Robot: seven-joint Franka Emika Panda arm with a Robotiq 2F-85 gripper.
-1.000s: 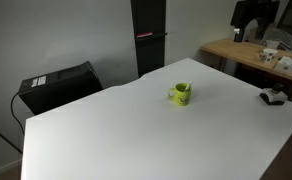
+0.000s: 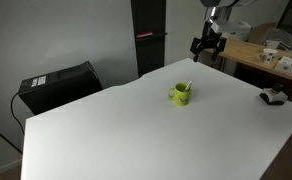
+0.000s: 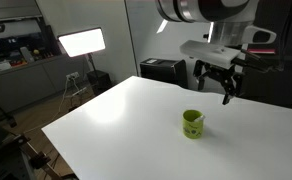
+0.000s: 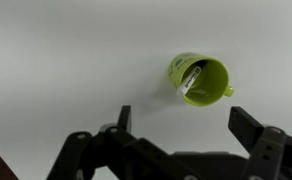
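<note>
A yellow-green mug (image 2: 180, 95) stands upright on the white table, with a white, thin object (image 4: 190, 80) leaning inside it and sticking up past the rim. From above, in the wrist view, the mug (image 4: 199, 81) lies ahead of the fingers and between their two sides, its handle pointing right. My gripper is open and empty. In exterior view 2 the gripper (image 3: 213, 85) hangs above the mug (image 3: 193, 124), apart from it. Exterior view 1 has the gripper (image 2: 208, 48) up and to the right of the mug.
Around the mug the white table (image 2: 116, 130) is mostly bare. A small dark and white object (image 2: 273, 96) lies near its right edge. A black box-shaped device (image 2: 60, 88) stands at the far left edge. Behind is a wooden table (image 2: 248, 52) with several items.
In exterior view 1 my gripper has moved leftward, toward the mug, and lies lower than a second ago. The mug has stayed in place.
</note>
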